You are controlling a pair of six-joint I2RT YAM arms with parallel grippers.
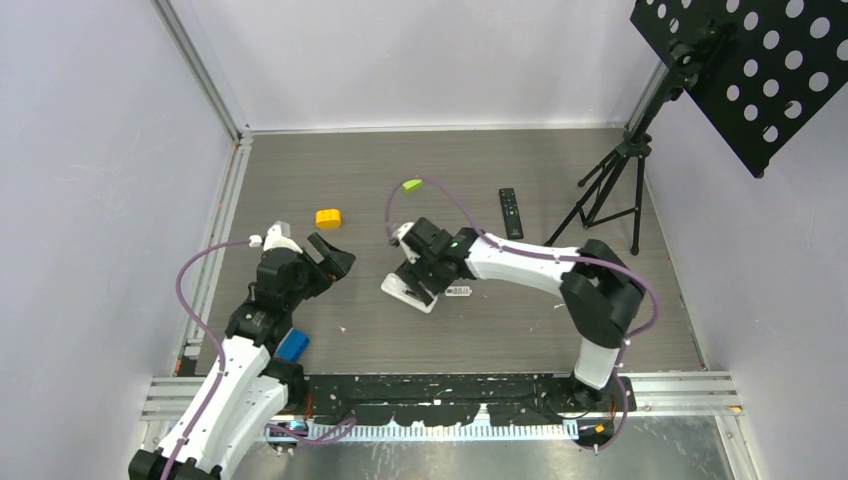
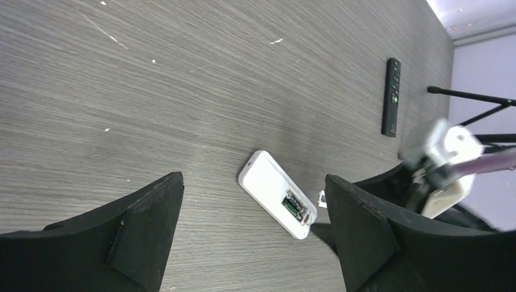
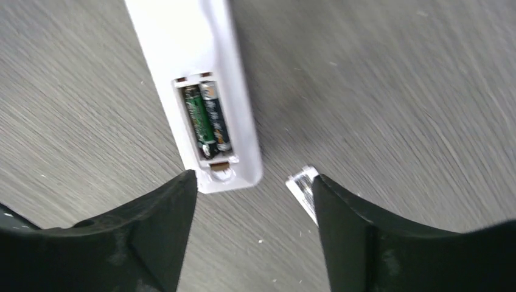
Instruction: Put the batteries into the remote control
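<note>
The white remote (image 1: 398,291) lies on the table with its battery bay facing up. In the right wrist view two batteries, a green one (image 3: 199,118) and a dark one (image 3: 215,115), sit side by side inside the bay. A small white cover piece (image 1: 458,291) rests apart from the remote, to its right. My right gripper hovers over the bay end of the remote, fingers spread and nothing between them. Left of the remote, my left gripper stands open and empty above the table.
A black remote (image 1: 511,213) lies at the back right, near the legs of a black tripod stand (image 1: 632,150). Yellow (image 1: 328,218) and green (image 1: 412,185) blocks lie behind the grippers. A blue block (image 1: 292,345) is beside the left arm.
</note>
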